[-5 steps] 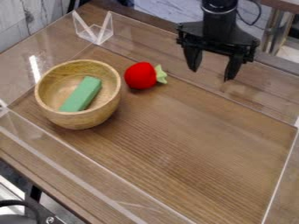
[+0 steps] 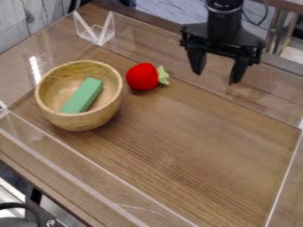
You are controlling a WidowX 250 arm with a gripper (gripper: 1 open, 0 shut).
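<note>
The black robot arm with its gripper stands over the back right of the wooden table; the gripper is open. A red object with a green top, like a strawberry or tomato, lies left of it, apart from it. A wooden bowl at the left holds a green bar.
A clear wire-like holder stands at the back left. The middle and front right of the table are bare. A dark cable or part shows at the bottom left corner.
The arm and gripper have shifted slightly over the last second, staying at the back right. The red object and the bowl have not moved.
</note>
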